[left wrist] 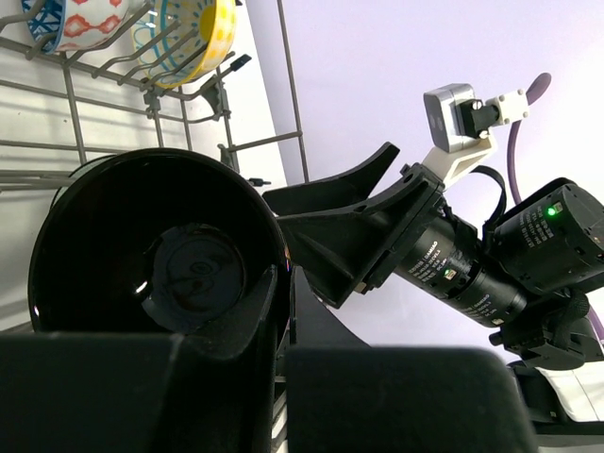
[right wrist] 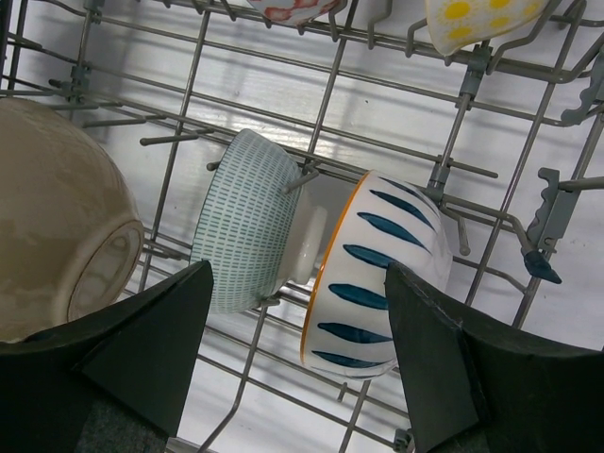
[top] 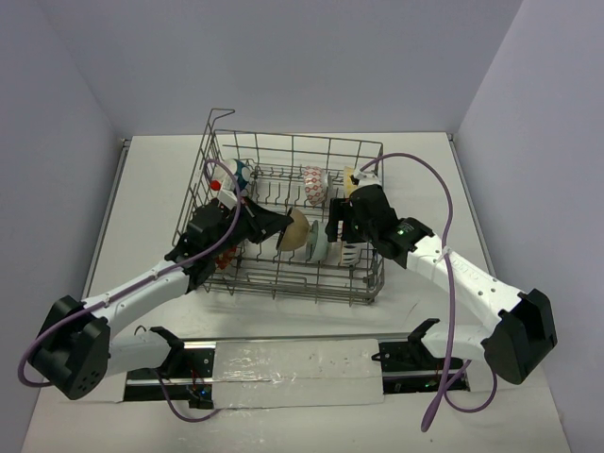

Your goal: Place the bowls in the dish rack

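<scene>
A bowl, tan outside (top: 296, 236) and glossy black inside (left wrist: 104, 255), is tilted on its side over the middle of the wire dish rack (top: 283, 294). My left gripper (top: 286, 223) is shut on its rim. To its right, a pale green patterned bowl (right wrist: 241, 212) and a white bowl with blue leaf marks (right wrist: 368, 283) stand on edge among the tines. Above these two hangs my right gripper, its fingers parted and nothing visibly held between them. Whether the tan bowl touches the tines is unclear.
Toward the back of the rack sit a red-patterned bowl (top: 314, 181) and a yellow-dotted bowl (left wrist: 212, 42). More colourful dishes (top: 234, 174) lie at the rack's left side, partly behind my left arm. Both grippers are close together over the rack's middle.
</scene>
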